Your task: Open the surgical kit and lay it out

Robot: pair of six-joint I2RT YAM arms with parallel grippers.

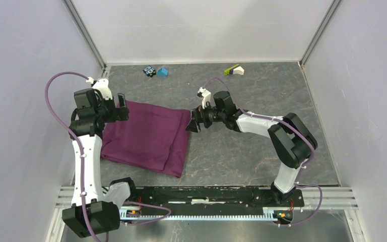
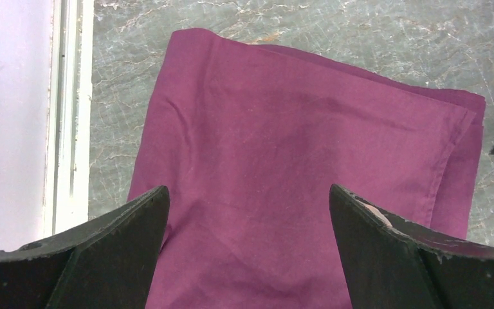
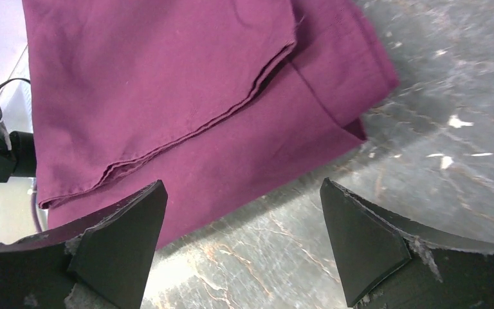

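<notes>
A maroon folded cloth (image 1: 143,136) lies on the left part of the grey floor, with a folded-back strip along its right side. My left gripper (image 1: 117,108) is over the cloth's left part, open, with the cloth (image 2: 302,141) below its fingers. My right gripper (image 1: 194,122) is open at the cloth's right edge; in the right wrist view the cloth (image 3: 167,90) fills the upper left, with bare floor beneath the fingers on the right. No instruments are visible.
A dark patterned block (image 1: 149,71), a blue block (image 1: 163,71) and yellow-green and white pieces (image 1: 234,69) lie at the back. The floor's middle and right are clear. Walls stand on three sides.
</notes>
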